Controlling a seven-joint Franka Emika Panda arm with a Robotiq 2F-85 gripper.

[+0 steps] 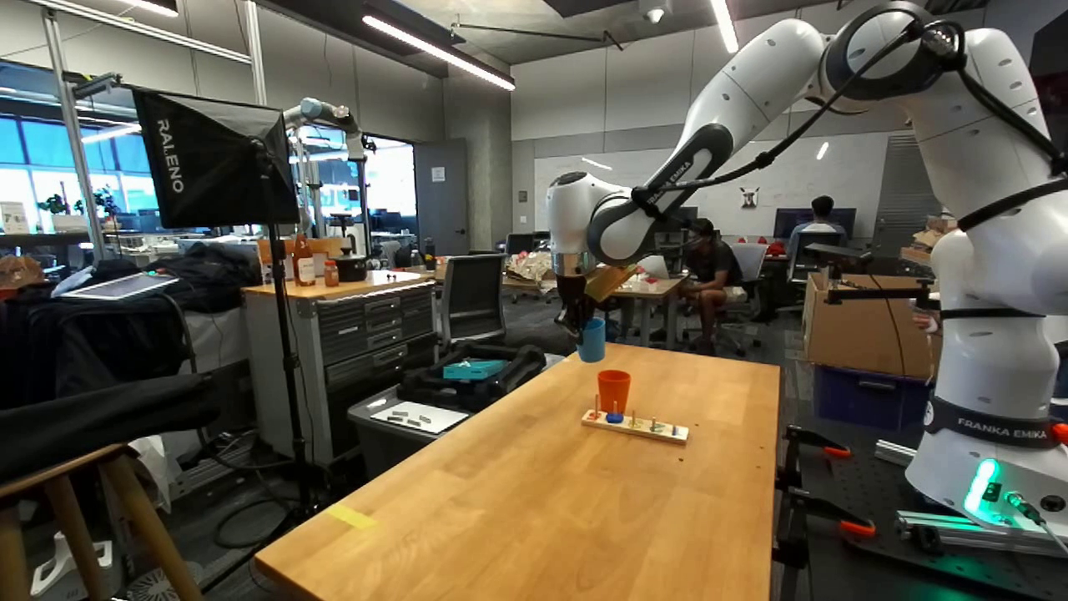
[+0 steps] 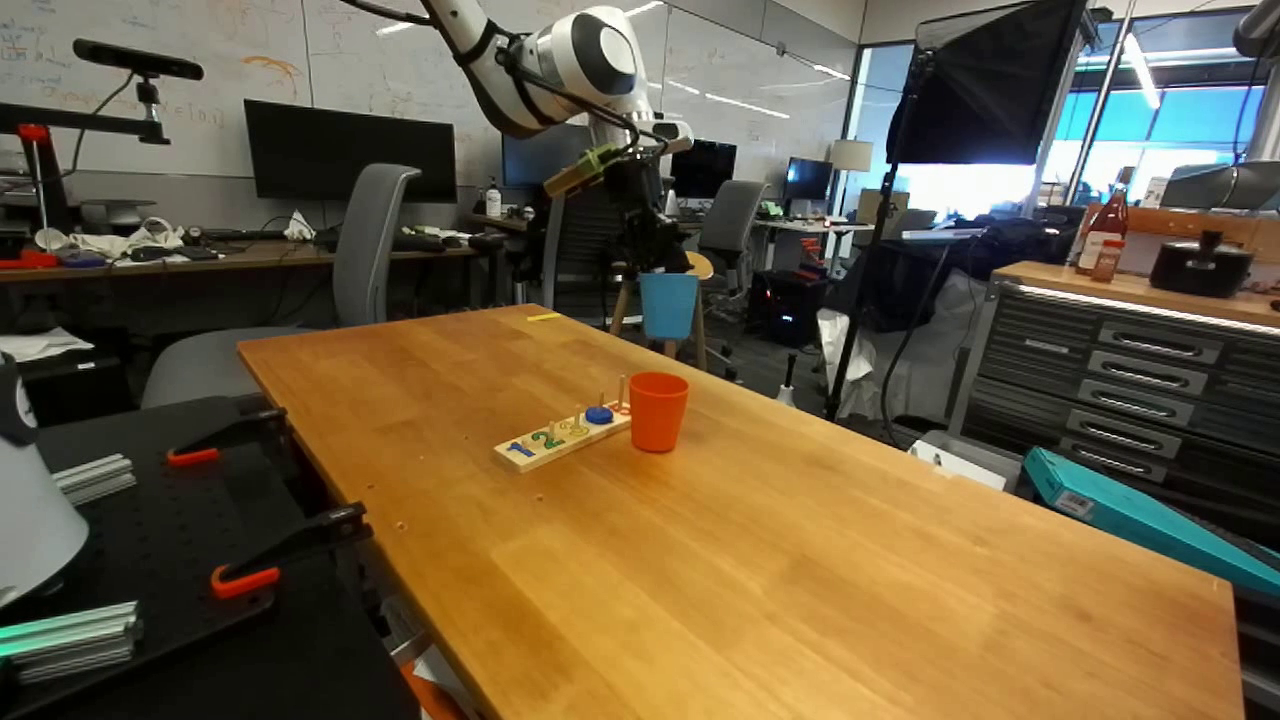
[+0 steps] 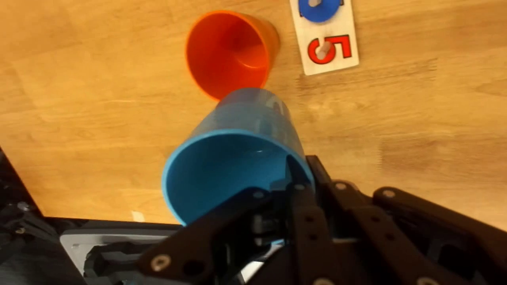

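Note:
My gripper is shut on the rim of a blue cup, one finger inside its wall and the other outside. The blue cup hangs upright, clear of the table, in exterior view 1. An orange cup stands upright on the table, its open mouth upward. In the wrist view the blue cup overlaps the near edge of the orange cup, but the exterior views show it higher and off to one side. Nothing shows inside the orange cup.
Beside the orange cup lies a wooden number board with pegs and a blue ring on one of them. Most of the wooden table is bare. A grey bin stands past the table's edge.

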